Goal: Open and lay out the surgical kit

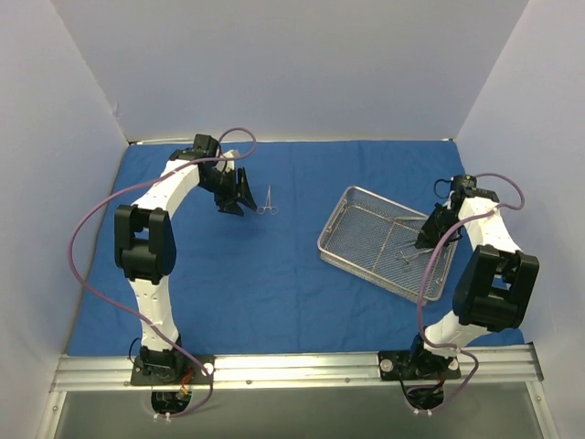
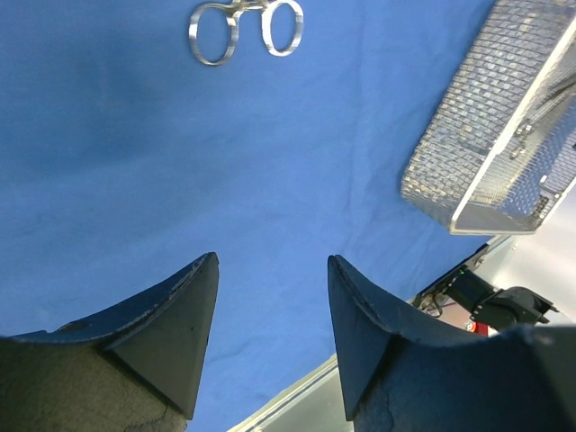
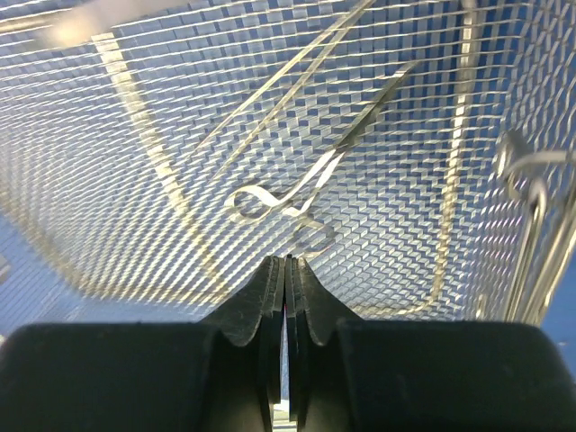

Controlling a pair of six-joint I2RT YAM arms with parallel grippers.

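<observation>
The wire mesh basket (image 1: 366, 273) stands on the blue cloth at the right. Over its right end is my right gripper, shut, with nothing showing between its fingertips. Just beyond those tips in the right wrist view, a ring-handled clamp lies on the mesh floor. Thin tweezers (image 3: 279, 90) rest beside it, and more steel instruments (image 3: 535, 243) show near the right edge. One ring-handled instrument (image 1: 268, 203) lies on the cloth left of the basket; its finger rings (image 2: 283, 27) appear in the left wrist view. My left gripper is open and empty, above bare cloth.
Blue cloth (image 1: 247, 293) lies clear across the middle and front. Walls (image 1: 292, 73) close off the back and both sides. A metal rail (image 1: 302, 358) runs along the front edge. The basket's raised rim (image 1: 322, 249) surrounds the right gripper's area.
</observation>
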